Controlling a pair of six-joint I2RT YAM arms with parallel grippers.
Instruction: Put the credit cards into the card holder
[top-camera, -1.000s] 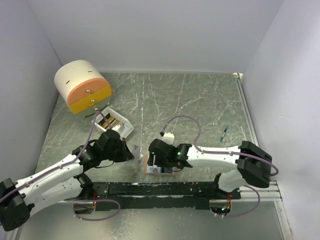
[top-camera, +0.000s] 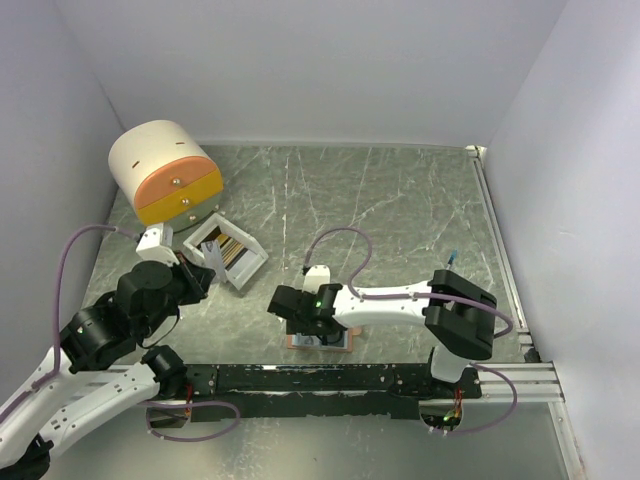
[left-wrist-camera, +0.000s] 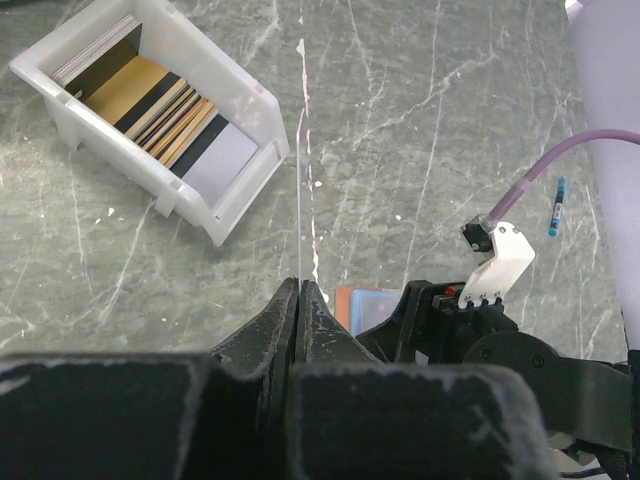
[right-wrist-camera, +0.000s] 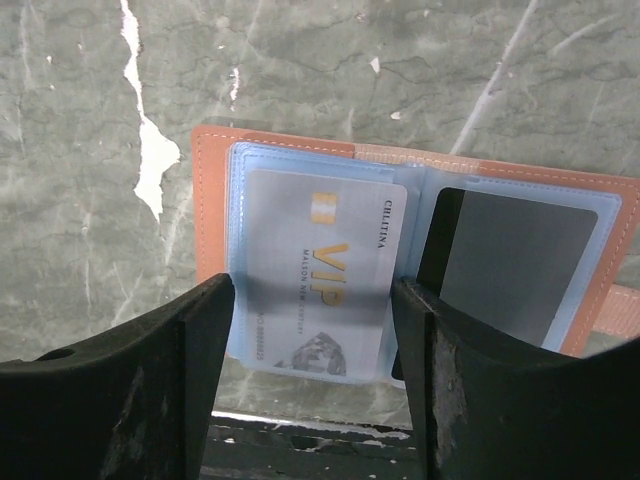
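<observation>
My left gripper is shut on a thin card (left-wrist-camera: 300, 200), seen edge-on in the left wrist view, held beside the white box (top-camera: 255, 262) of cards (left-wrist-camera: 135, 90). In the right wrist view the card holder (right-wrist-camera: 210, 160) lies on the table with a silver VIP card (right-wrist-camera: 315, 255) in its left pocket and a black card (right-wrist-camera: 510, 260) on the right. My right gripper is part open over the left pocket, its fingers at either side of the VIP card; whether it grips is unclear.
A rounded drawer cabinet (top-camera: 150, 160) stands at the back left. A blue pen (left-wrist-camera: 558, 207) lies at the right. The back middle of the marble table (top-camera: 370, 200) is clear; walls border it.
My left gripper has moved from near the holder to the left and up beside the card box, with its card. My right arm has shifted slightly left over the holder.
</observation>
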